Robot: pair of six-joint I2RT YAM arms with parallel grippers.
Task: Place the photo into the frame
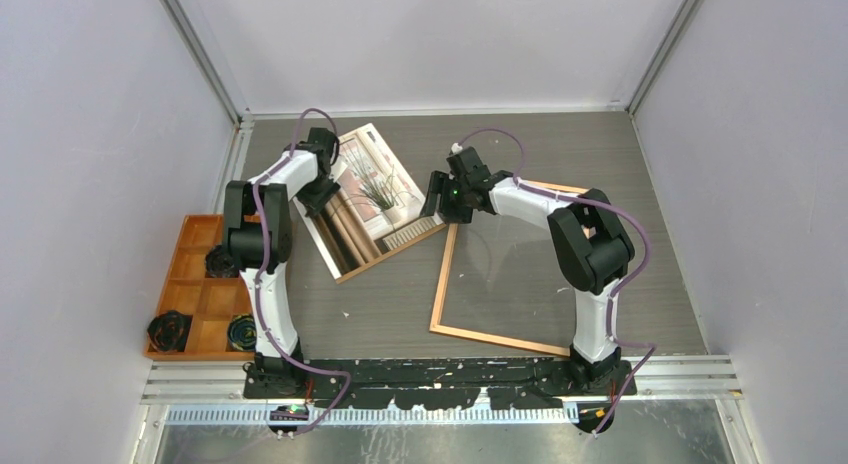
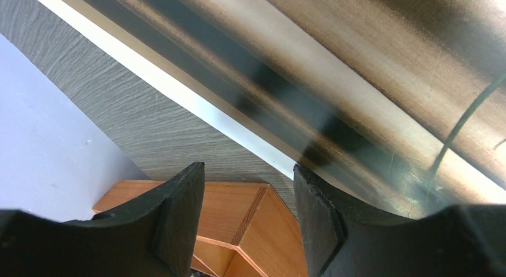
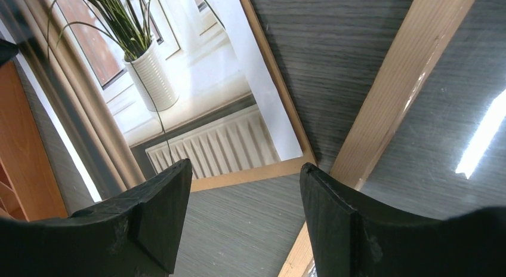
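The photo [image 1: 372, 199] of a potted plant by a window lies tilted on the left half of the table. A thin brown board [image 3: 271, 65] shows from under its right and lower edges. To its right lies the empty light-wood frame [image 1: 440, 299], partly hidden by my right arm. My left gripper hangs over the photo's left border, fingers apart, with one finger [image 2: 313, 208] overlapping the white edge in view. Above the photo's lower right corner stands my right gripper, also open. Neither visibly holds anything.
A wooden compartment box [image 1: 215, 299] with several dark coils stands at the left. The frame's left bar [image 3: 400, 80] runs close beside the photo's right corner. Bare table [image 1: 370, 319] shows in front of the photo.
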